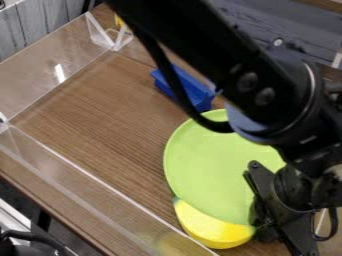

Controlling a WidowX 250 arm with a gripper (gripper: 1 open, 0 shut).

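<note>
A round lime-green plate [207, 165] lies on the wooden surface in the camera view, toward the lower right. A yellow object [211, 229] shows at the plate's lower edge, partly covered by it. My black gripper [267, 225] is low at the right edge of the plate, beside the yellow object. Its fingertips are small and dark, and I see nothing clearly held between them. The arm hides part of the plate's right side.
A blue object [187, 88] sits behind the plate, partly hidden by the arm and cable. Clear plastic walls [40, 80] border the wooden surface. The left middle of the surface is bare.
</note>
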